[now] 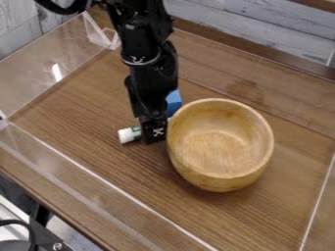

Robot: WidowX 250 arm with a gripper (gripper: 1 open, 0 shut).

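Note:
The black gripper [149, 125] reaches down from the top centre to just above a small green-and-white object [129, 134] on the wooden table [78, 172]. It is open, with its fingers close to that object's right end; whether they touch it I cannot tell. A light wooden bowl [218, 147] sits right beside the gripper. A blue object [171, 102] lies behind the fingers, partly hidden by them.
A pale clear or white edge [33, 54] runs along the upper left. The table is bare at the left, at the front and at the upper right. Dark cables show at the lower left corner.

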